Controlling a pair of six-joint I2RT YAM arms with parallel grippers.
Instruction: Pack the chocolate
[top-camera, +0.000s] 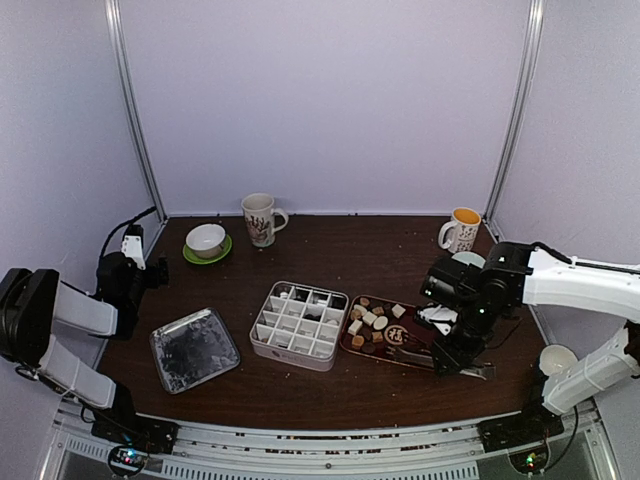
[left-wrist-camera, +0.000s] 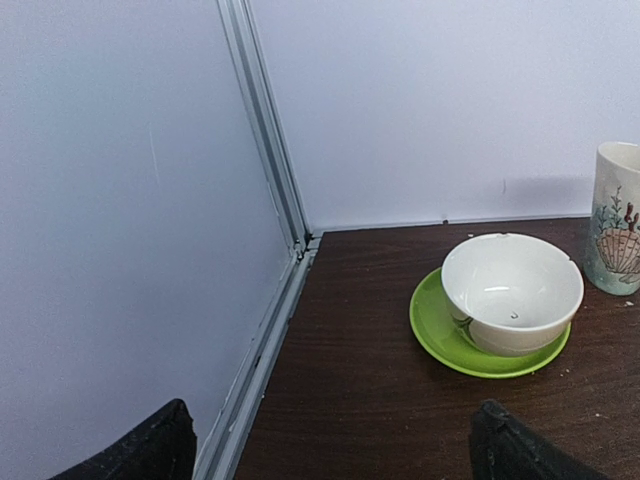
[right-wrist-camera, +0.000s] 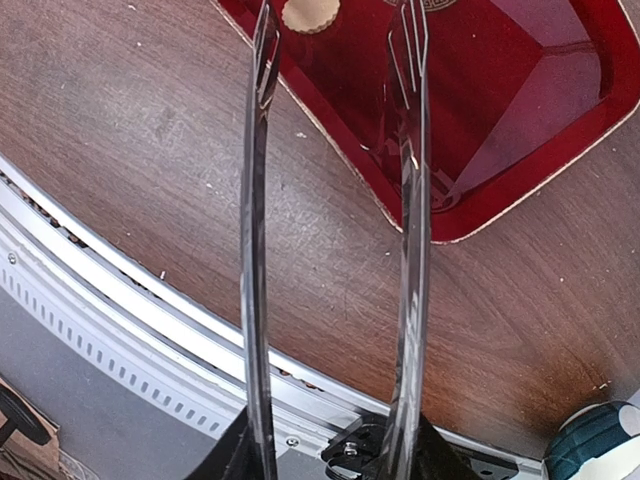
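Chocolates of brown and white (top-camera: 369, 318) lie in a red tray (top-camera: 355, 347); beside it stands a divided box (top-camera: 293, 349), mostly empty white compartments with a few dark pieces. My right gripper holds long shiny metal tongs over the tray's near edge, their tips apart, with nothing clearly between them; a round light chocolate (right-wrist-camera: 310, 12) shows near the left tip. My left gripper is raised at the left, open and empty, facing the bowl.
A metal lid (top-camera: 194, 349) lies front left. A bowl (top-camera: 206, 236) on a green saucer and two mugs (top-camera: 259, 219) (top-camera: 459, 229) stand at the back. The back middle is clear.
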